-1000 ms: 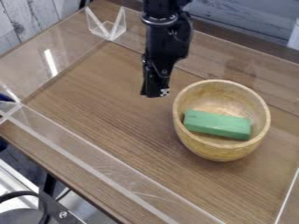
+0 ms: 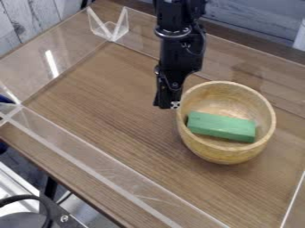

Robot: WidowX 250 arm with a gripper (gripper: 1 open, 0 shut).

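Observation:
My black gripper (image 2: 167, 96) hangs over the wooden table, just left of a round tan bowl (image 2: 202, 153). Its fingertips are close by the bowl's upper left rim and look shut, with nothing visible between them, though the dark fingers are hard to make out. A green block (image 2: 222, 126) lies inside the bowl, toward its front half.
A clear plastic piece (image 2: 109, 25) stands at the back left. The left and front of the wooden table (image 2: 95, 116) are clear. A clear strip runs along the left edge, and dark cables lie at the bottom left.
The gripper has moved slightly to the right and down, nearer the bowl's rim. The bowl and green block have not visibly moved.

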